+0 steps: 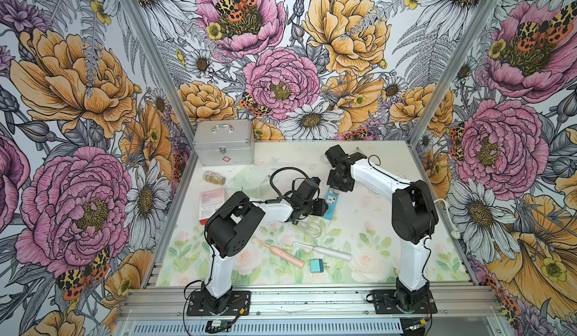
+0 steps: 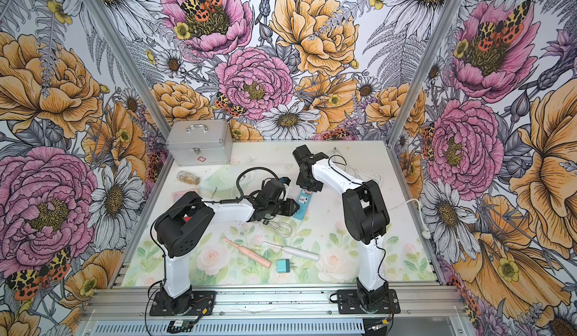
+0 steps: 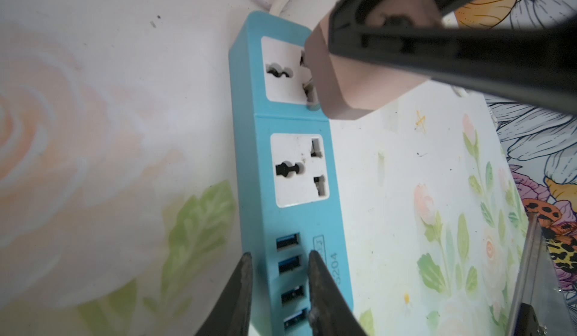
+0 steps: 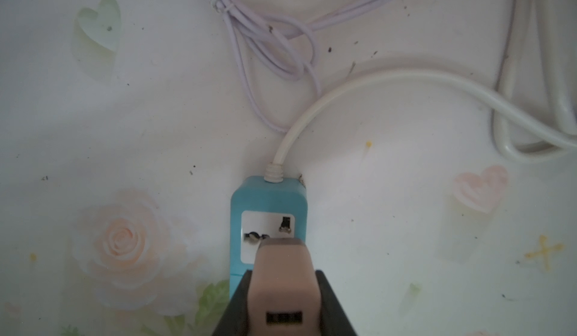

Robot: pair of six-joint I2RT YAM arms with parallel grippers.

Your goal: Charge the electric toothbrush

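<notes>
A blue power strip (image 3: pixel 246 155) lies on the table. My left gripper is shut on its lower end, by the USB ports. My right gripper is shut on a pink plug adapter (image 4: pixel 282 264), held over the strip's upper socket, its prongs at or just above the holes; whether they are inserted I cannot tell. A pink toothbrush (image 1: pixel 282 252) and a white toothbrush (image 1: pixel 330 253) lie in front, near a teal adapter (image 1: pixel 316 265).
A silver case (image 1: pixel 224 149) stands at the back left, with a pink box (image 1: pixel 211 204) and a small jar (image 1: pixel 214 177) nearby. Loose cables (image 4: pixel 270 41) lie beyond the strip. The table's right front is clear.
</notes>
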